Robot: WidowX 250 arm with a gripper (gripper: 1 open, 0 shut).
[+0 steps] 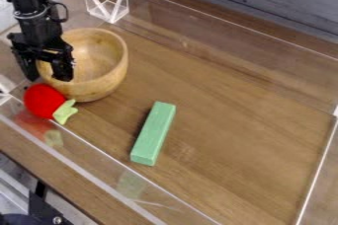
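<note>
A black robot gripper (40,63) hangs at the upper left, its fingers pointing down at the left side of a wooden bowl (103,63), overlapping its rim. Whether it holds anything is hard to make out. A red object with a pale green top (43,99), like a strawberry or vegetable toy, lies in front of the bowl at the lower left. A green bar (153,132) rests on the table right of them.
A clear acrylic V-shaped piece (111,2) stands behind the bowl. The wooden tabletop (244,101) is clear on the right, with transparent edges around it.
</note>
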